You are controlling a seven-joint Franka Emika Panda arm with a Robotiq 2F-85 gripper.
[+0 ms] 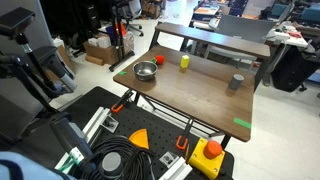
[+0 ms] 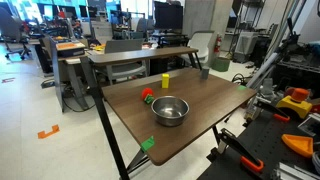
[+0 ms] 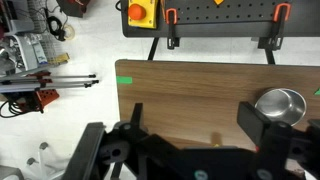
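Observation:
A shiny metal bowl (image 1: 145, 70) rests on the brown wooden table (image 1: 200, 95), near its left end in exterior view 1. Close behind it is a small red object (image 2: 148, 96). A yellow block-like object (image 1: 184, 61) stands along the far side, and a grey cup (image 1: 236, 82) is towards the right end. In the wrist view I look down on the table from above. There my gripper is open, its dark fingers wide apart at the lower edge, with nothing visible between them but tabletop and part of something yellow. The bowl (image 3: 280, 106) lies beside the right finger. The grey cup cannot be made out there.
A yellow box with a red button (image 1: 208, 155), an orange piece (image 1: 138, 138) and coiled black cable (image 1: 108, 158) lie on the dark base by the table. A raised shelf (image 2: 145, 55) runs along the far edge. The table's middle is clear.

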